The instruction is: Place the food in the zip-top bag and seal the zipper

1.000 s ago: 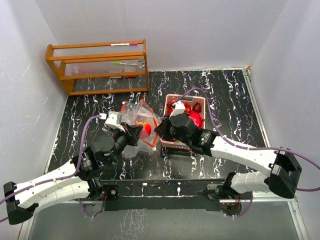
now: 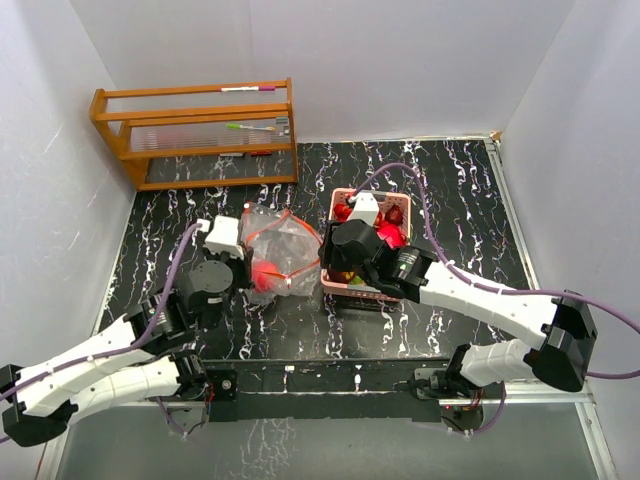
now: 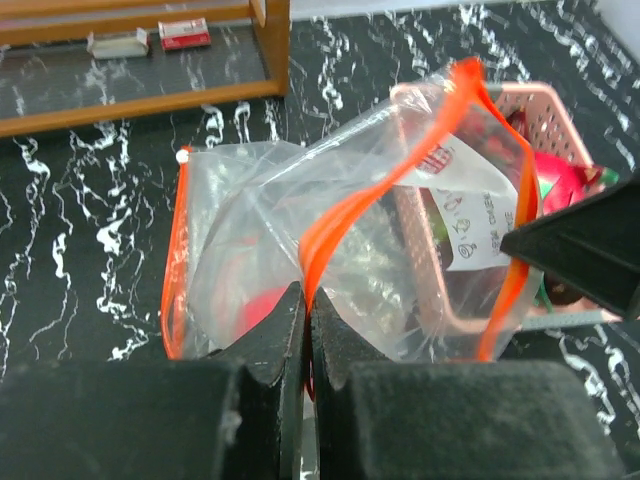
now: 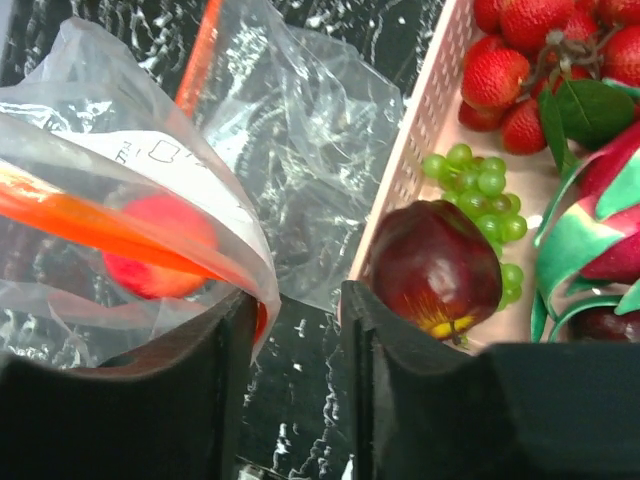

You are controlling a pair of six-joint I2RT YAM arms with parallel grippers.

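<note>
The clear zip bag (image 2: 285, 245) with orange zipper lies between my arms, a red fruit (image 4: 160, 240) inside. In the left wrist view my left gripper is shut on the orange-edged bag rim. My right gripper is part open at the bag's right rim, whose edge lies by its left finger; in the left wrist view a dark finger (image 3: 560, 245) of it shows at that rim. The pink basket (image 4: 410, 160) to the right holds strawberries (image 4: 495, 75), green grapes (image 4: 480, 200), a dark red fruit (image 4: 432, 270) and dragon fruit (image 4: 610, 230).
A wooden rack (image 2: 200, 115) with pens stands at the back left. The black marble table (image 2: 470, 240) is clear right of the basket; its front edge runs below both arms.
Both wrists have shifted and turned since a second ago. The bag has spread out, and its red fruit now sits lower and further left in the top view.
</note>
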